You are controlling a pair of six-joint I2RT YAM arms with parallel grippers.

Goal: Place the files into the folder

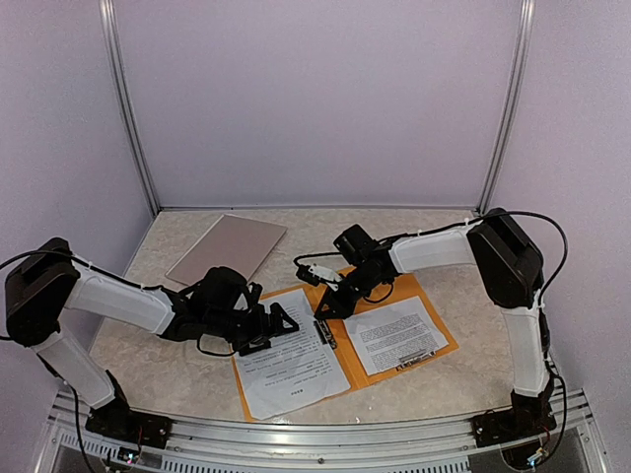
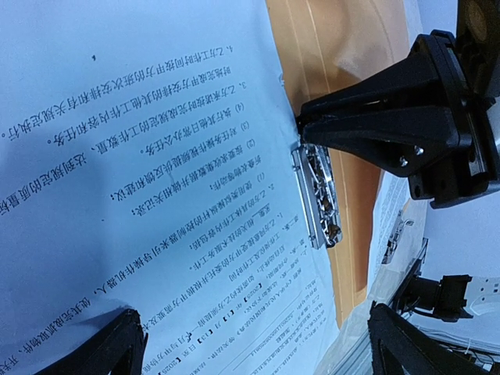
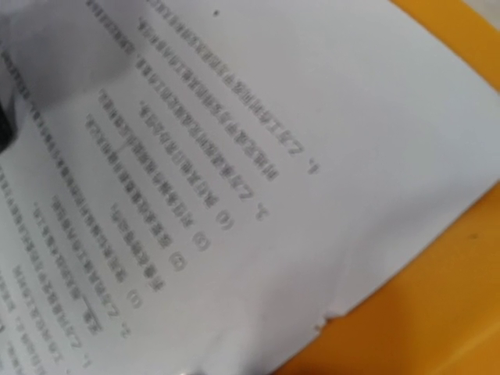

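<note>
An orange folder (image 1: 351, 381) lies open, paper sheets (image 1: 288, 367) on its left half and a printed sheet (image 1: 392, 335) with a clip at its bottom on the right. A metal clip (image 2: 316, 195) sits along the spine beside the left sheets. My right gripper is shut at the clip's upper end, by the sheet's edge; whether anything thin is between the fingers is hidden. My left gripper (image 1: 264, 330) stands open over the left sheets, its fingertips at the bottom of the left wrist view. The right wrist view shows mostly paper (image 3: 312, 219) on orange card.
A pinkish board (image 1: 227, 246) lies at the back left. Bare table (image 1: 463, 276) shows at the right and back. Both arms reach in over the folder from either side, close together.
</note>
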